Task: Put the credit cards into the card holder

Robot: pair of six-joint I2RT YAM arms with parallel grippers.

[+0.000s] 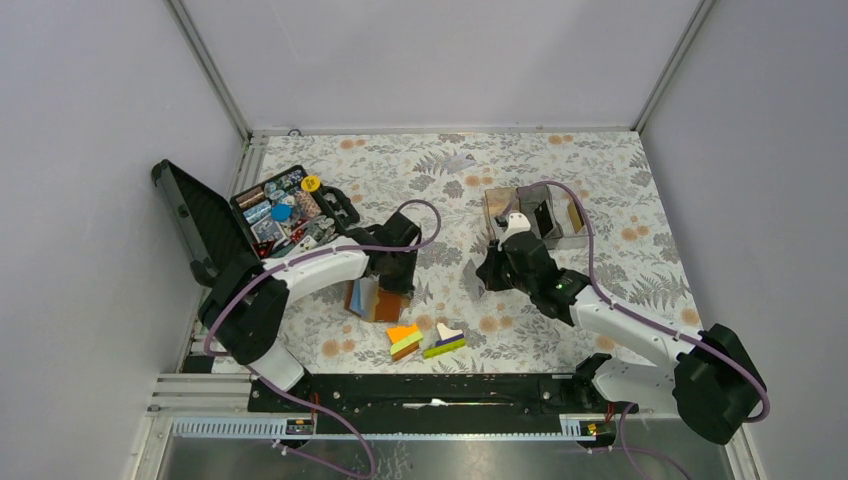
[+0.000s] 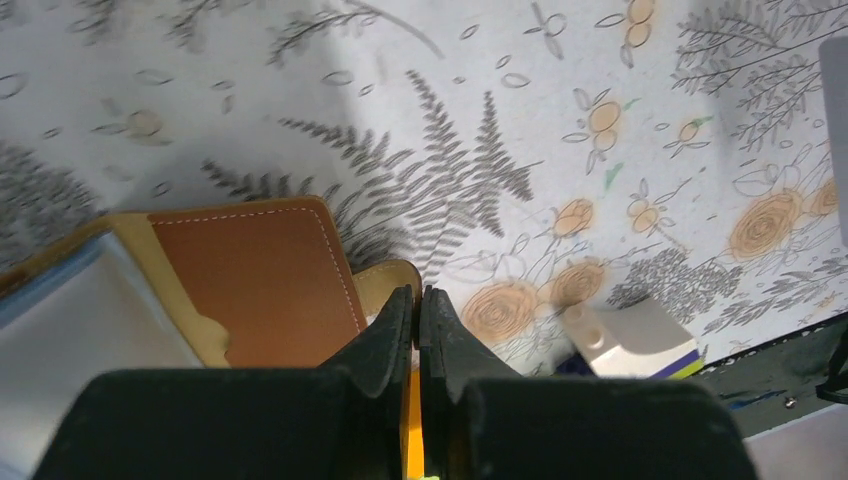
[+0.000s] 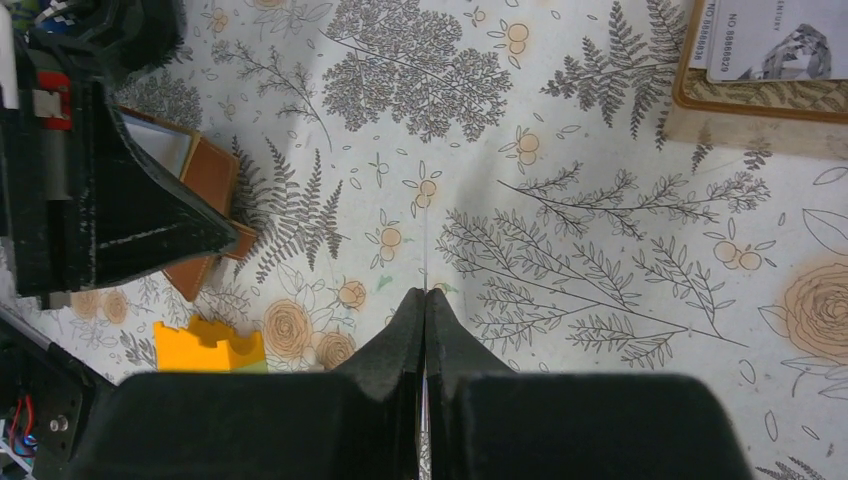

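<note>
The brown card holder (image 1: pixel 385 306) (image 2: pixel 250 275) lies open left of centre, with a pale pocket. My left gripper (image 1: pixel 398 283) is shut on its tab at the right edge. My right gripper (image 1: pixel 486 276) is shut on a thin silver card (image 1: pixel 473 279), seen almost edge-on in the right wrist view, right of the holder. Other pale cards (image 3: pixel 760 45) are in a tan-and-clear container (image 1: pixel 495 200) at the back right.
An open black case (image 1: pixel 195 225) full of small items stands at the back left. Coloured blocks (image 1: pixel 404 343) lie at the front middle. The back middle is clear.
</note>
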